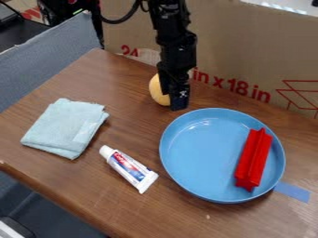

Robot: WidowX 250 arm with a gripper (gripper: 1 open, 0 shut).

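The black gripper (pixel 176 93) is down over a round yellow object (pixel 158 88) at the back of the wooden table, hiding much of it. Whether the fingers are closed on it is hard to make out. A blue plate (pixel 195 164) holds a long red object (pixel 252 160) on its right side. A white toothpaste tube (pixel 129 169) lies left of the plate, and a folded pale cloth (pixel 62 127) lies on the left.
A cardboard box (pixel 255 60) stands along the back edge of the table (pixel 81 200). A grey surface (pixel 25 74) borders the table on the left. The back-left of the wood is clear.
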